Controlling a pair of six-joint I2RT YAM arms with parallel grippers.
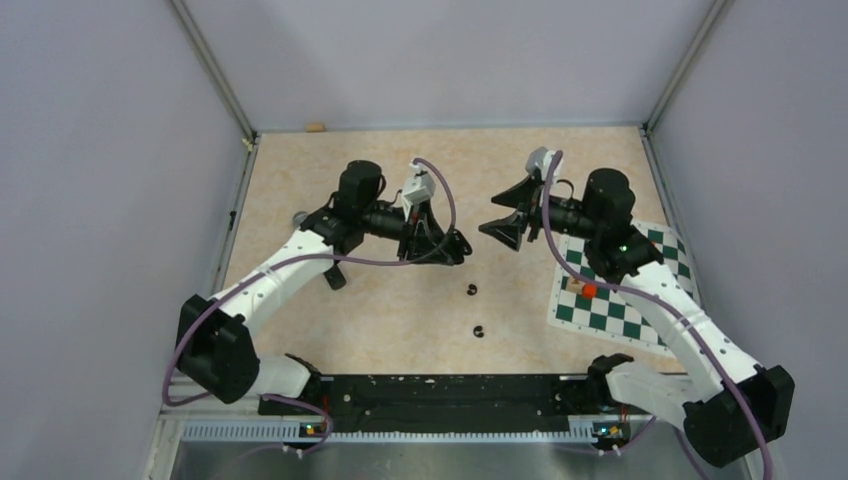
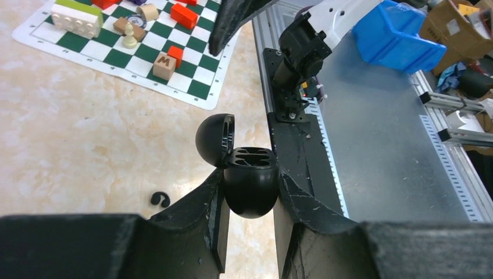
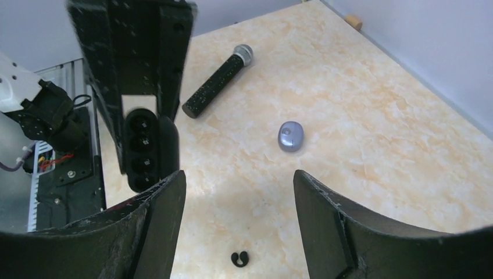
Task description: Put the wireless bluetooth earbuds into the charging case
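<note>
My left gripper (image 1: 438, 245) is shut on the black charging case (image 2: 251, 189), above the middle of the table. The case's lid (image 2: 215, 139) stands open, and its slots (image 3: 141, 151) face my right gripper (image 1: 488, 215). That gripper is open with nothing between its fingers, a short gap to the right of the case. Two small black earbuds lie apart on the table: one earbud (image 1: 472, 290) farther back, the other earbud (image 1: 478, 331) nearer the front edge. A single earbud (image 2: 160, 199) shows in the left wrist view, and one earbud (image 3: 239, 259) in the right wrist view.
At the right lies a green-and-white checkered board (image 1: 620, 315) with blocks and a chess piece on it. A microphone (image 3: 218, 81) and a grey mouse-like object (image 3: 290, 136) are on the left side of the table. Bare surface surrounds the earbuds.
</note>
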